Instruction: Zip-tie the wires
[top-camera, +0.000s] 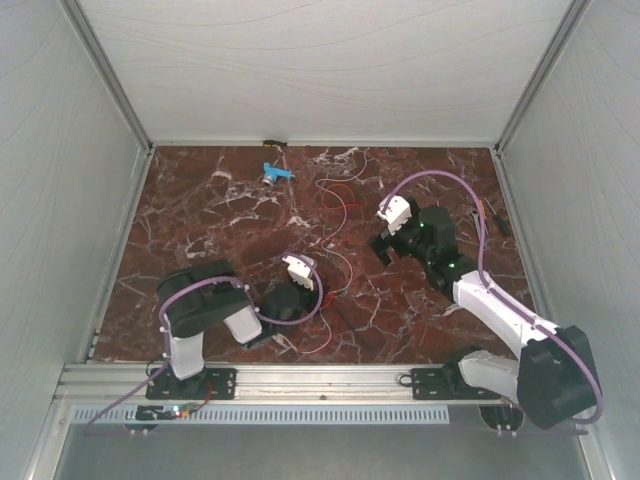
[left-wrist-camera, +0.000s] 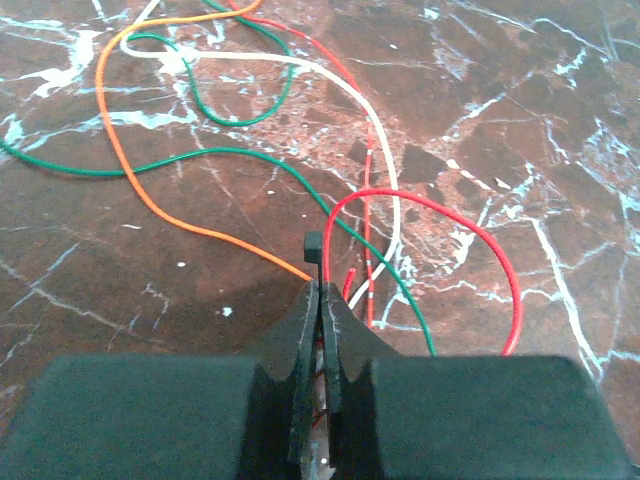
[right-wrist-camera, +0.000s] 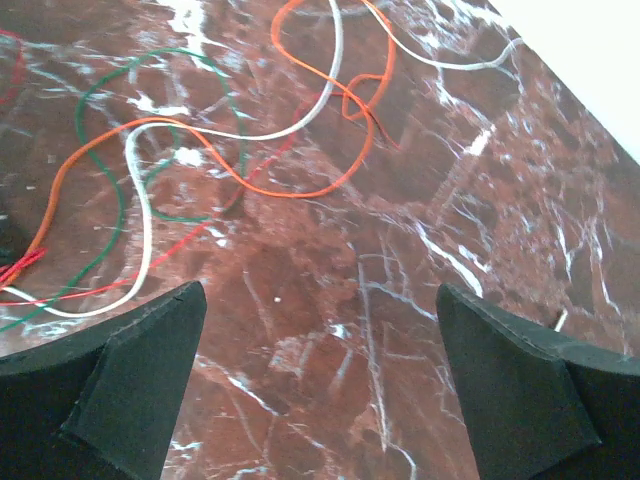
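Orange (left-wrist-camera: 115, 150), green (left-wrist-camera: 240, 152), white (left-wrist-camera: 300, 65) and red wires (left-wrist-camera: 366, 160) curve over the marble table and come together at my left gripper. Its fingers are shut, with thin wire ends at the tips. A red strand (left-wrist-camera: 440, 207) arches up from between those tips and falls to the right. A small black block (left-wrist-camera: 313, 245) stands just above the tips; what it is I cannot tell. My right gripper is open and empty, to the right of the wires. In the right wrist view the wires (right-wrist-camera: 145, 210) lie at upper left.
A blue tool (top-camera: 275, 173) lies at the back left of the table. At the far right, hand tools (top-camera: 502, 225) are partly covered by the right arm's purple tube (top-camera: 482, 240). Bare marble (top-camera: 200, 215) is free at the left.
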